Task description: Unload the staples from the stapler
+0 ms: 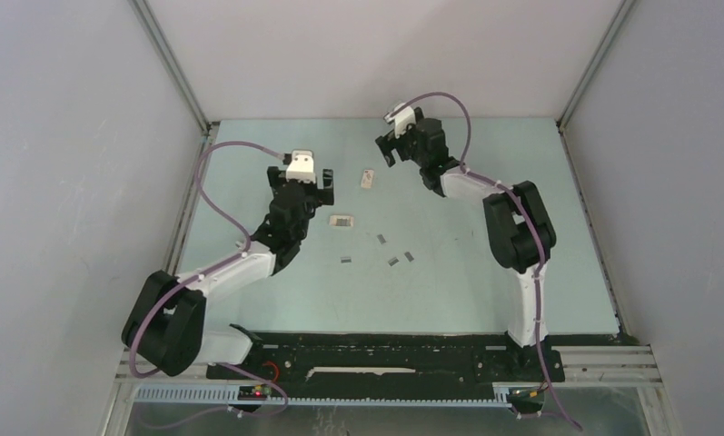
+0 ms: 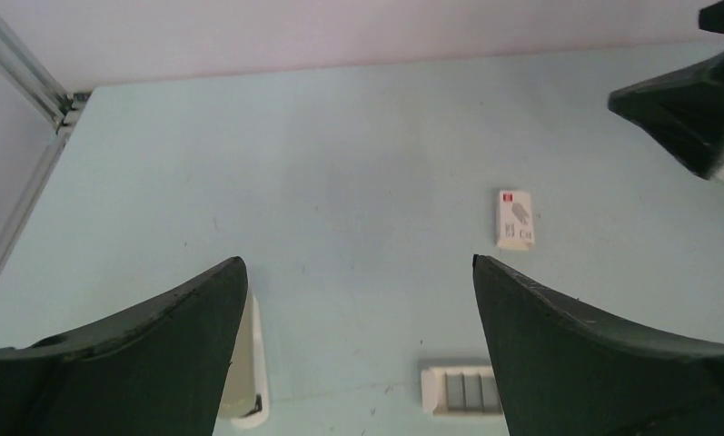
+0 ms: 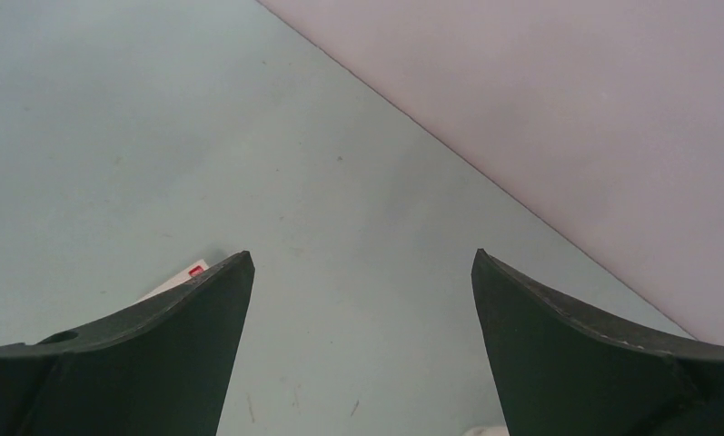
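My left gripper (image 1: 300, 182) hangs open over the left part of the table, empty. My right gripper (image 1: 387, 148) is open near the back, also empty. A small card-like box (image 1: 367, 179) lies between them, also in the left wrist view (image 2: 514, 220). A pale case with grey staple strips (image 1: 341, 221) lies right of my left gripper. A long beige object (image 2: 241, 363), possibly a stapler, is partly hidden behind the left gripper's finger in the left wrist view. Small grey pieces (image 1: 393, 261), apparently staples, lie loose on the table.
The pale table (image 1: 449, 291) has free room at the front. Walls border it at the back and sides. Part of the table at the right is hidden by the right arm from above.
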